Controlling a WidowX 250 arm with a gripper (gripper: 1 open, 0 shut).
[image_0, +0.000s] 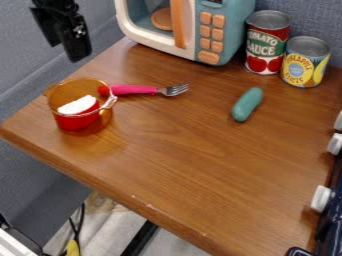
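My black gripper (70, 30) hangs at the upper left, above and behind the left end of the table, apart from everything on it; whether its fingers are open or shut is unclear. An orange-red pot (79, 117) with a white object inside sits near the table's left edge. A pink fork (144, 90) lies just right of it. A green elongated object (246, 104) lies right of the middle.
A teal toy microwave (213, 29), a tomato can (265, 46) and a yellow can (305, 64) stand at the back. A dark appliance with white knobs (323, 228) lines the right edge. The front middle of the wooden table (187, 180) is clear.
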